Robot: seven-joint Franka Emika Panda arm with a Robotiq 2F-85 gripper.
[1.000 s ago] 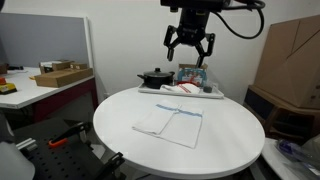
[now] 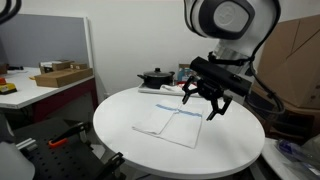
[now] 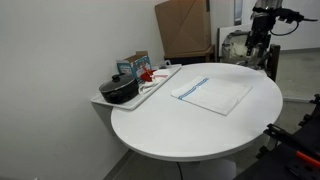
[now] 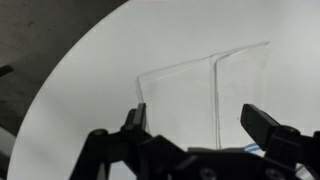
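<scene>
A white cloth (image 2: 172,124) with blue stripes near one edge lies flat on the round white table (image 2: 225,145). In exterior view 2 the cloth (image 3: 212,94) is spread out near the middle of the tabletop. The wrist view shows the cloth (image 4: 185,100) below the fingers, with a crease running down it and its striped end partly hidden by the gripper. My gripper (image 2: 204,102) is open and hangs above the table, over the cloth's right side in exterior view 1. Nothing shows between its fingers.
A white tray (image 3: 149,94) along the table's back edge holds a black lidded pot (image 3: 120,90), a red-and-white item (image 3: 152,76) and a colourful box (image 3: 132,66). Bare tabletop surrounds the cloth. Cardboard boxes (image 2: 62,76) stand apart at the left.
The arm has come down and toward the camera, from high near the tray to lower by the cloth. The cloth and the tray have not moved.
</scene>
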